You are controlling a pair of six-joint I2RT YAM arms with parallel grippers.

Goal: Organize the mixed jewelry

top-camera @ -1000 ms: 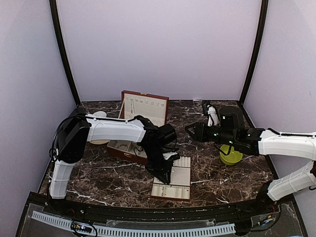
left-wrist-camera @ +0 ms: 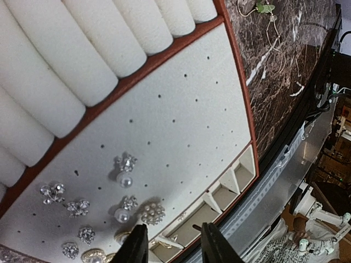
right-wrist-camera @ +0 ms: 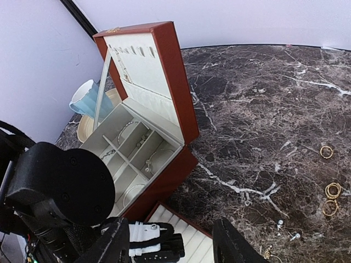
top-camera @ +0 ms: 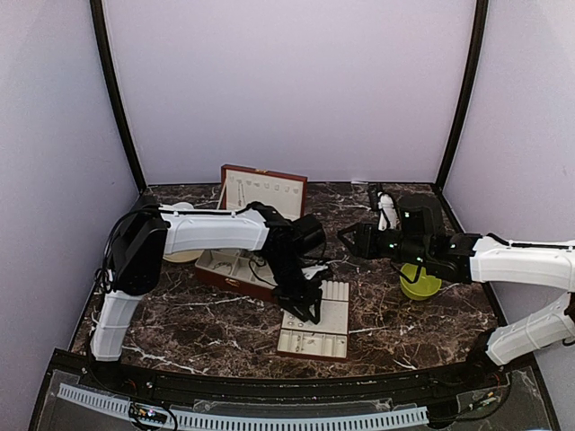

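Observation:
The jewelry tray [top-camera: 333,314] lies on the marble table, with white padded rolls [left-wrist-camera: 60,44], a pierced earring panel [left-wrist-camera: 203,82] and small compartments [left-wrist-camera: 245,169]. Crystal and pearl earrings [left-wrist-camera: 125,179] sit on the panel's near left part; a pearl cluster [left-wrist-camera: 152,213] is close to the compartments. Over the panel my left gripper is open, with a gap between its fingers and no piece visibly held. My right gripper stands open and empty, above the table right of the tray. Behind the left arm, the jewelry box [right-wrist-camera: 175,175] has its lid raised.
Loose gold rings [right-wrist-camera: 333,190] and small studs [right-wrist-camera: 280,223] lie on the table at the right wrist view's right. A green bowl [top-camera: 420,285] sits under the right arm. A blue cup [right-wrist-camera: 84,98] stands left of the box. Bare marble lies front left.
My left gripper has shifted slightly to the right over the tray. The tray sits a touch farther back and right than a second ago. The right arm has stayed still.

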